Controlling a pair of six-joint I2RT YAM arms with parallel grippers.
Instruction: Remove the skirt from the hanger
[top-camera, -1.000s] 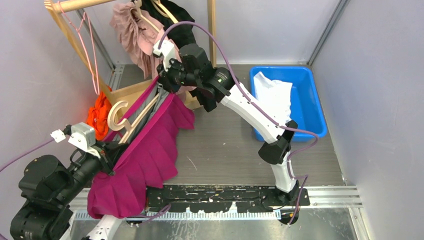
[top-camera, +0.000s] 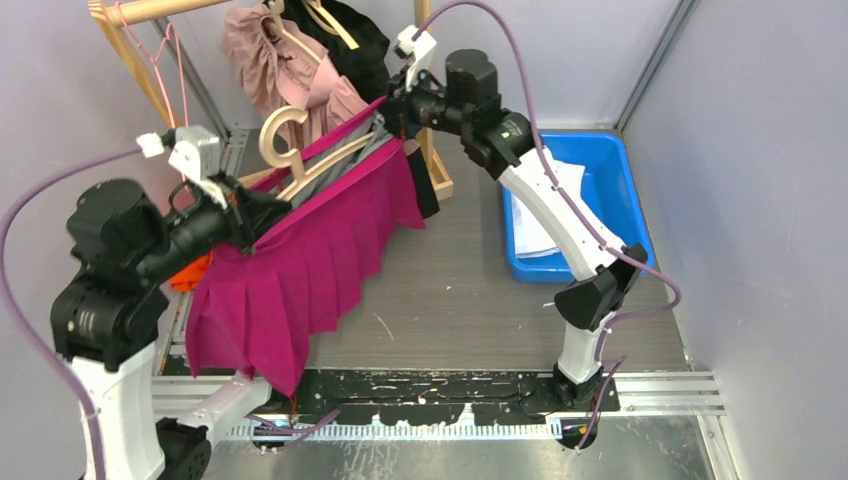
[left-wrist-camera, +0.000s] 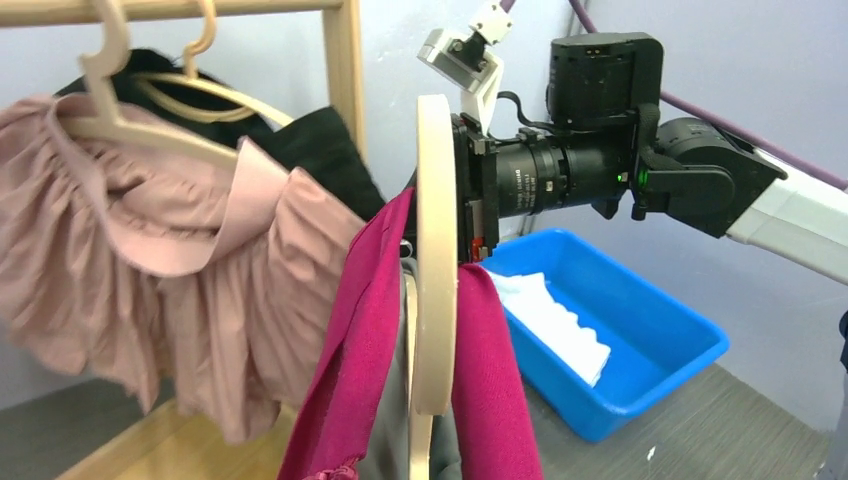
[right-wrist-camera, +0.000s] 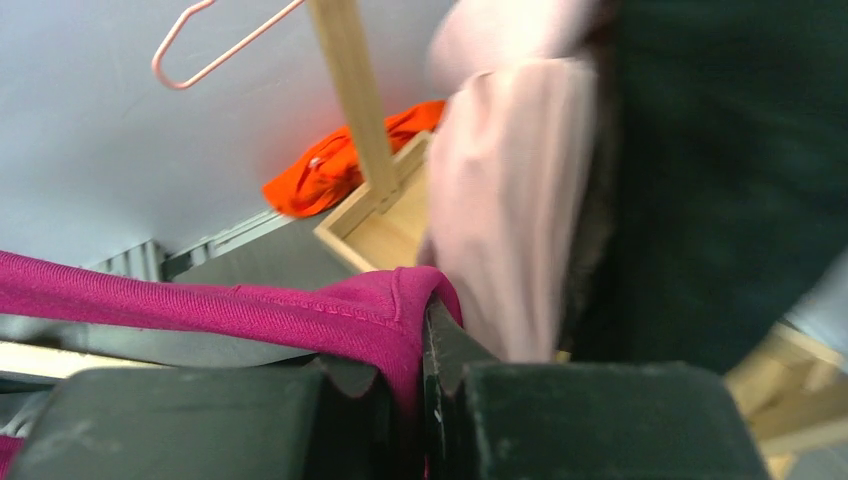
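Observation:
A magenta pleated skirt (top-camera: 285, 275) hangs stretched between my two grippers, its grey lining (top-camera: 325, 170) showing at the open waist. Inside the waist lies a wooden hanger (top-camera: 345, 155) with its hook (top-camera: 282, 130) sticking up, free of the rack. My left gripper (top-camera: 268, 212) is shut at the near end of the waist, where the hanger's arm runs into its fingers; whether waistband is pinched too, I cannot tell. In the left wrist view the hook stands edge-on in the middle. At the far end, my right gripper is shut on the waistband (right-wrist-camera: 350, 310).
Behind stands a wooden rack (top-camera: 150, 10) with a pink garment (top-camera: 262, 55), black clothing (top-camera: 350, 60) and an empty pink hanger (top-camera: 155, 55). Orange cloth (right-wrist-camera: 325, 175) lies by its base. At right sits a blue bin (top-camera: 635, 215) holding white cloth. Middle floor is clear.
Both arms have moved right and toward the rack, carrying the skirt and hanger with them. The left gripper is clearly farther up the top view than about a second ago.

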